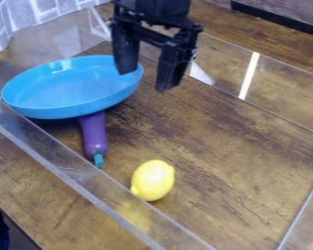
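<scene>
My black gripper [149, 68] hangs from the top of the camera view, open, its two fingers spread apart with nothing visible between them, beside and above the right part of a blue plate [58, 86]. Under the plate's near side lies a purple eggplant [94, 135], its teal tip toward the front. A yellow lemon [153, 180] rests on the wooden surface at the lower middle, well below the gripper.
Clear low walls [248, 76] border the wooden surface [238, 156] at the back, front left and right. The right half of the surface is free. A pale patterned cloth lies at the top left.
</scene>
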